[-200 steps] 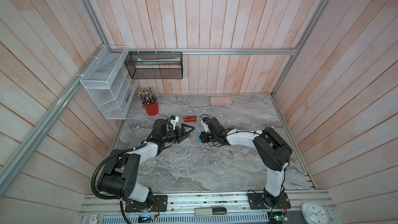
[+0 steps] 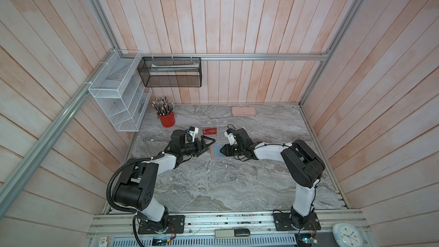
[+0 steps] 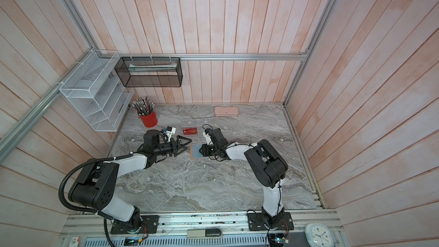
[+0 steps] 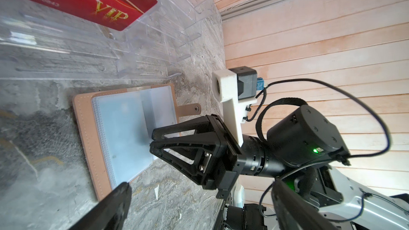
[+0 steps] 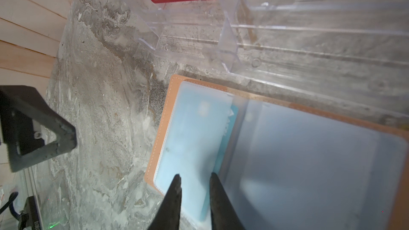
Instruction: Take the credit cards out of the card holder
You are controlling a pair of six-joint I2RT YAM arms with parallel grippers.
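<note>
The card holder (image 4: 123, 132) lies spread on the table, tan at its border with clear sleeves. In the right wrist view, a light blue card edge (image 5: 228, 134) shows along the inner side of one sleeve. Over that sleeve sits my right gripper, its fingers a little apart; nothing is visibly pinched, and contact with the card is unclear. My left gripper (image 2: 210, 144) stands wide open beside the holder's left edge, empty. In the left wrist view, its blurred fingers (image 4: 117, 202) frame the near side.
Close behind the holder stands a clear plastic rack (image 4: 140, 59) with a red VIP card (image 4: 98, 0). A red brush bucket (image 2: 167, 119) is at back left, a pink case (image 2: 243, 111) at the back. The front table is free.
The right gripper has moved slightly to the right over the holder. The left gripper shifted very slightly to the right. The holder appears unmoved.
</note>
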